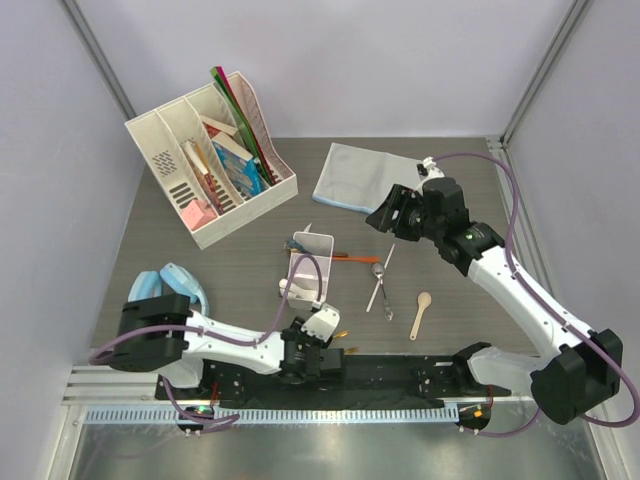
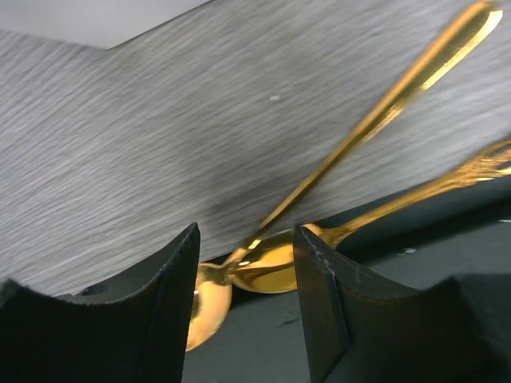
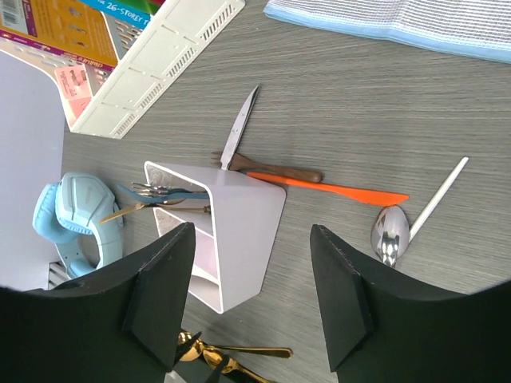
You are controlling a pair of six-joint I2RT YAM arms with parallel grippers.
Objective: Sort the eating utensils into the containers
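My left gripper is open, low over two gold utensils: a gold spoon (image 2: 206, 307) and another gold utensil (image 2: 423, 193) beside it. My right gripper hangs open above the table. The white divided container (image 3: 247, 239) holds forks and other cutlery (image 3: 160, 191). Near it lie a knife (image 3: 238, 128), a wooden fork (image 3: 283, 171), an orange knife (image 3: 359, 193), a metal spoon (image 3: 389, 231) and a white stick (image 3: 439, 195). A wooden spoon (image 1: 420, 310) lies at right.
A large white organizer (image 1: 240, 210) with books and boxes stands back left. A folded cloth (image 1: 350, 170) lies at the back, blue padded objects (image 1: 180, 280) at left. The table's right side has free room.
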